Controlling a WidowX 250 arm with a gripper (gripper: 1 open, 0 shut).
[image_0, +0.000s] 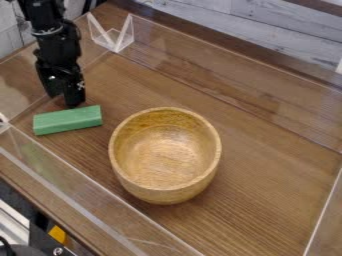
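Note:
My black gripper reaches down from the top left to just above the wooden table, a little beyond a green rectangular block lying at the left. It looks open, with nothing seen between its fingers, though the dark fingers are hard to make out. A large yellow-tan bowl sits at the centre, right of and nearer than the block.
The bare table is free across the right and back. A clear angular object is at the back left, right of the arm. A pale wall or board runs along the back right.

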